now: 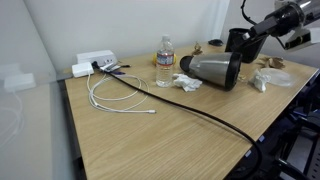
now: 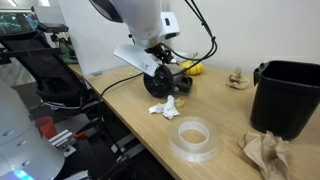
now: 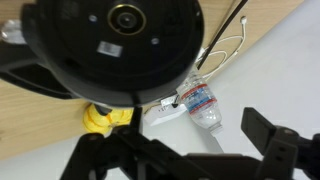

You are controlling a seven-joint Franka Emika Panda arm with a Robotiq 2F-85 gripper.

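Note:
A silver kettle [image 1: 212,69] with a black base lies on its side on the wooden table, its base turned toward the right in exterior view 1. Exterior view 2 shows the round black base [image 2: 158,87] below the arm. In the wrist view that base [image 3: 125,55] fills the upper left, in front of the fingers. My gripper is open, its dark fingers [image 3: 273,140] far apart with no grip on the kettle. Part of the kettle's handle is hidden.
A water bottle [image 1: 165,64] stands to the left of the kettle, close to crumpled white tissue [image 1: 187,82]. A black bin [image 2: 287,97], a tape roll [image 2: 193,138] and crumpled brown paper [image 2: 267,153] occupy one end of the table. A black cable [image 1: 170,99] crosses the table; its front left is clear.

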